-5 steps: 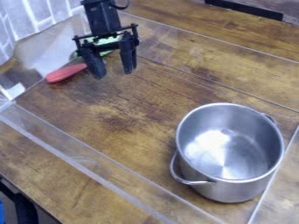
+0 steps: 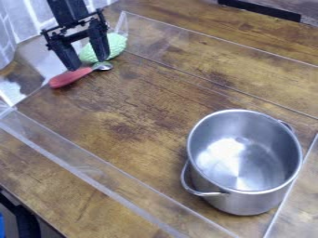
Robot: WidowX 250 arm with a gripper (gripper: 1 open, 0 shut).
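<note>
The black gripper is at the upper left, its fingers spread apart just above a red-handled metal spoon lying on the wooden table. Behind the fingers lies a green and white cloth-like item, partly hidden. A stainless steel pot with side handles stands at the lower right, well away from the gripper.
Clear acrylic strips border the work area on the wooden surface. A pale crumpled sheet hangs at the top left. The middle of the table is bare.
The gripper has shifted left and somewhat up, uncovering more of the green item. The pot and spoon have not visibly moved.
</note>
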